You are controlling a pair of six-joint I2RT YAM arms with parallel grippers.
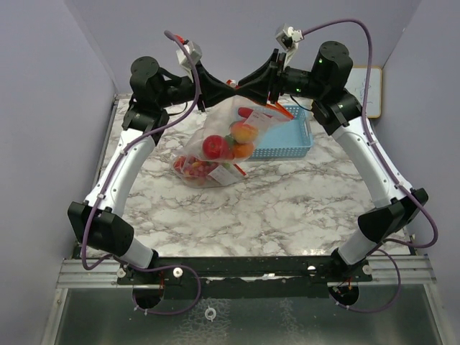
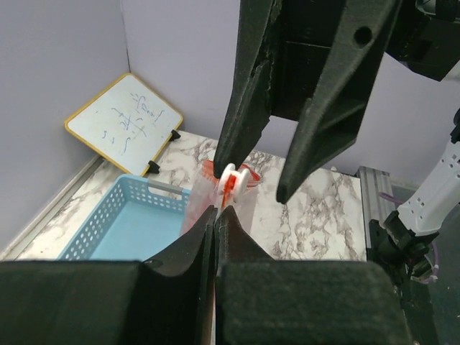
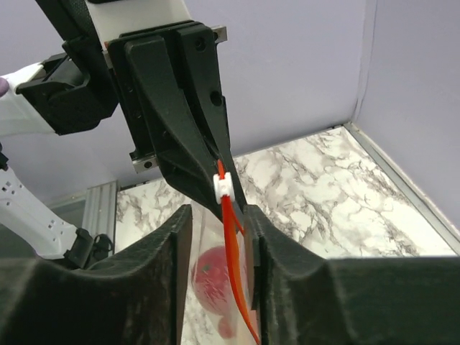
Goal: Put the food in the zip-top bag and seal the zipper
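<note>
The clear zip bag (image 1: 203,136) with a red-orange zipper holds several fruits, among them a red one (image 1: 215,146) and a yellow-red one (image 1: 244,133). Its white slider (image 2: 231,180) sits at the zipper's end. My left gripper is shut at that end, the thin red strip running into its fingertips. Around the slider, my right gripper stands part open; its two fingers lie on either side of the red strip (image 3: 231,248), apart from it. In the top view, both grippers meet over the bag's upper edge, hiding the slider.
What looks like a second clear bag (image 1: 195,169) of small red fruits lies at the front left. A blue basket (image 1: 284,152) stands behind and right of the bag. A whiteboard (image 2: 122,118) leans at the back. The front of the marble table (image 1: 287,215) is otherwise clear.
</note>
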